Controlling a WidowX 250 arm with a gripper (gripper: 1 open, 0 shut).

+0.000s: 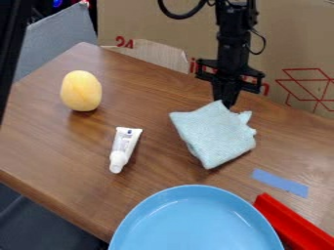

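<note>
The black gripper (226, 96) hangs at the back middle, its fingertips down at the upper edge of a pale blue-white cloth (212, 137) on the wooden table. The gripper looks shut; whether any cloth is pinched between its fingertips cannot be seen clearly. The cloth lies loosely spread, with uneven corners.
A yellow egg-shaped object (81, 91) and a white tube (124, 149) are on the left. A blue plate (196, 229) sits at the front, beside a red object (290, 223) and a blue strip (279, 184). Cardboard (300, 59) stands behind.
</note>
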